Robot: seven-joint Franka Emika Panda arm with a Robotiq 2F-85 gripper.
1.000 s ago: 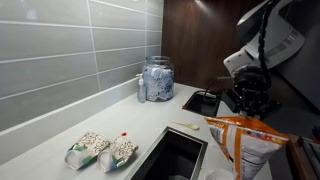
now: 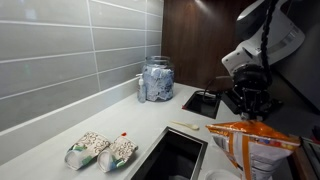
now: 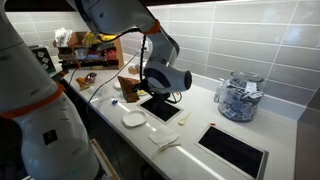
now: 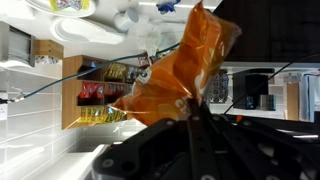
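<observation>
From my gripper (image 2: 252, 108) hangs an orange-and-white bag (image 2: 255, 146), its top edge pinched between the shut fingers. The bag is tilted, with its lower part above the right side of the counter in exterior view 1. Its crumpled orange face (image 4: 180, 75) covers the middle of the wrist view, just beyond the gripper, and hides what lies behind it. Exterior view 2 shows the bag (image 3: 128, 88) small and partly hidden, close to the gripper. Partly visible below the bag is a white dish (image 2: 222, 175).
A black sink basin (image 2: 172, 158) is set in the counter, with a wooden spoon (image 2: 186, 126) behind it. Two patterned packages (image 2: 86, 150) lie at the left. A large glass jar (image 2: 158, 80) stands by the wall. White plates (image 3: 132, 119) lie near the arm.
The bag hangs in about the same tilted pose as before. My gripper has shifted slightly and still holds it.
</observation>
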